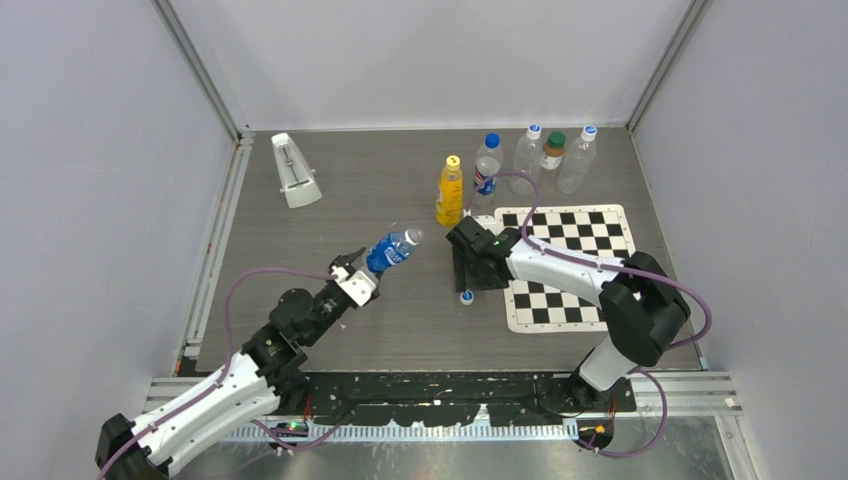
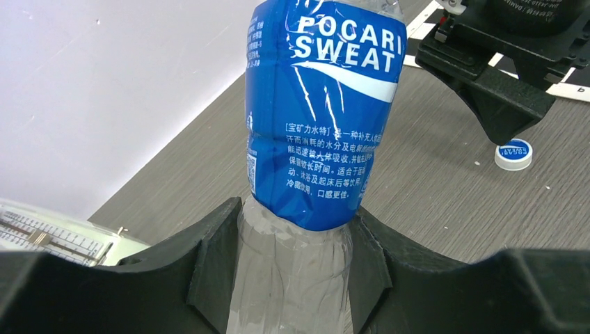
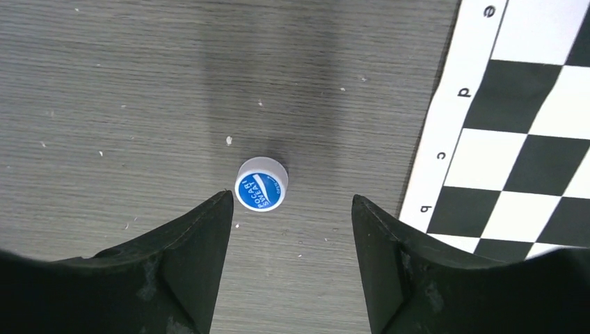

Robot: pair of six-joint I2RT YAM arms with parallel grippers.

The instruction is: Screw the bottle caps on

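My left gripper is shut on a Pocari Sweat bottle (image 2: 323, 97) with a blue label, held tilted left of the table's middle; its top lies out of the left wrist view. A white cap with a blue top (image 3: 259, 184) lies on the table by the chessboard's left edge. My right gripper hangs over it with fingers apart and empty, the cap between and slightly beyond the fingertips in its wrist view.
A chessboard (image 1: 560, 315) lies on the right. An orange bottle (image 1: 449, 195) and several capped bottles (image 1: 527, 160) stand behind it. A white metronome (image 1: 296, 170) is at the back left. The middle-left table is clear.
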